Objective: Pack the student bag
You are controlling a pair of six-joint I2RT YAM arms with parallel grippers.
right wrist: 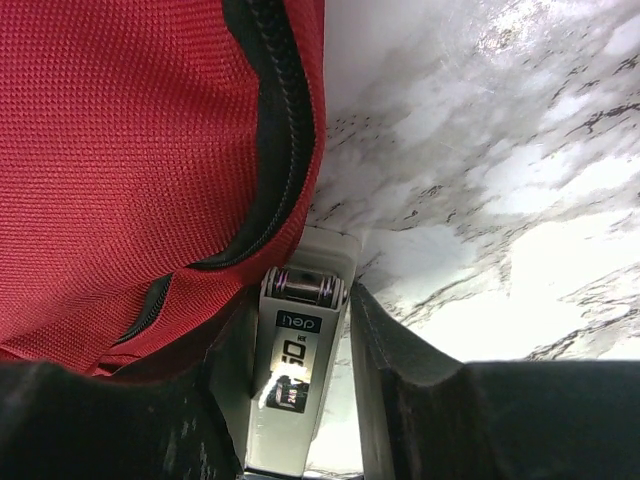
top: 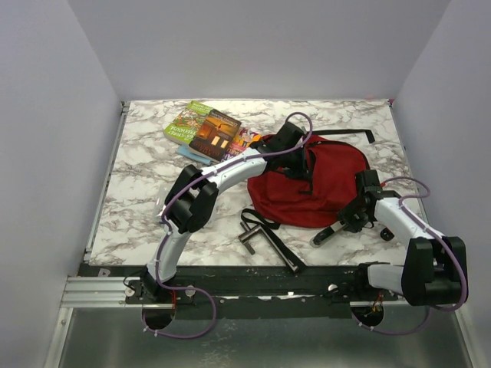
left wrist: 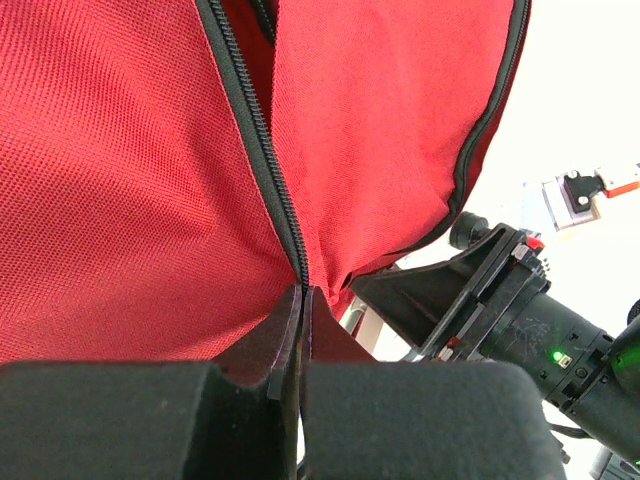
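The red bag (top: 276,195) lies open on the marble table, its black zippers showing in the left wrist view. My left gripper is shut at the bag's zipper opening; whether fabric is between its fingertips I cannot tell. At the bag's lower right edge lies a grey stapler with a label (right wrist: 295,370). My right gripper is down around it, part open, one finger on either side, close against it and beside the bag's edge.
Several books (top: 215,134) lie at the back left. Black straps (top: 284,253) and a metal piece (top: 247,238) lie at the front middle. The left of the table (top: 130,199) is mostly clear.
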